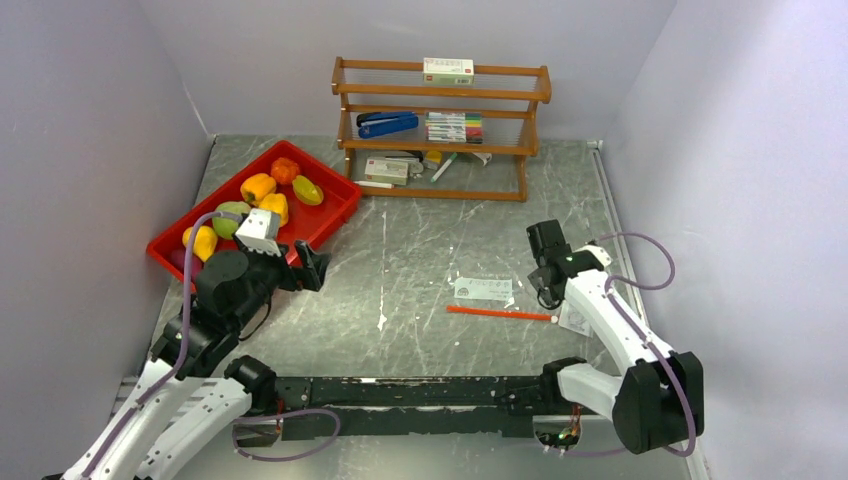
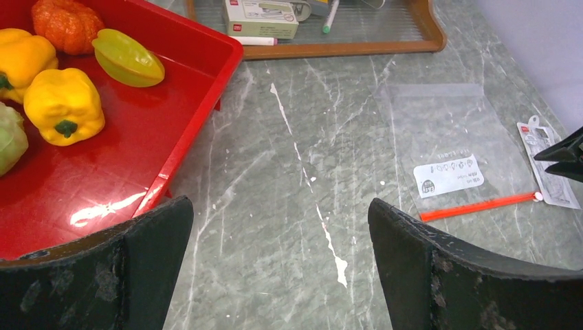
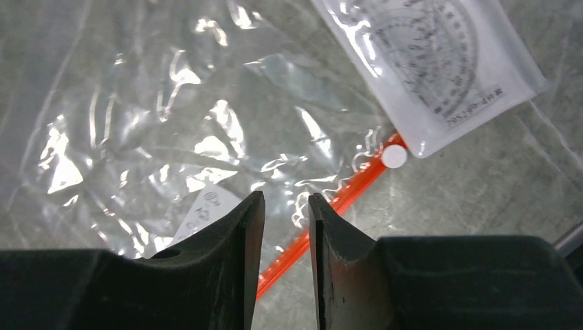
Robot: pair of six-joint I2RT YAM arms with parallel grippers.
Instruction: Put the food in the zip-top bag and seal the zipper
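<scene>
A clear zip-top bag (image 2: 450, 124) lies flat on the table with a white label (image 2: 448, 176). A red-orange slider bar (image 2: 481, 206) with a white end runs along its near edge. The food, including yellow peppers (image 2: 63, 106), an orange pumpkin (image 2: 67, 26) and a yellow-green star fruit (image 2: 128, 58), is in the red tray (image 1: 345, 200). My left gripper stands wide open beside the tray's right side, empty. Over the bag's right part hovers my right gripper, narrowly open, the slider bar beneath its fingertips.
A clear packet with a printed protractor (image 3: 440, 58) lies by the bar's white end. Behind stands a wooden rack (image 1: 440, 148) with boxes, pens and a blue stapler (image 1: 388, 128). The table's middle is free between tray and bag.
</scene>
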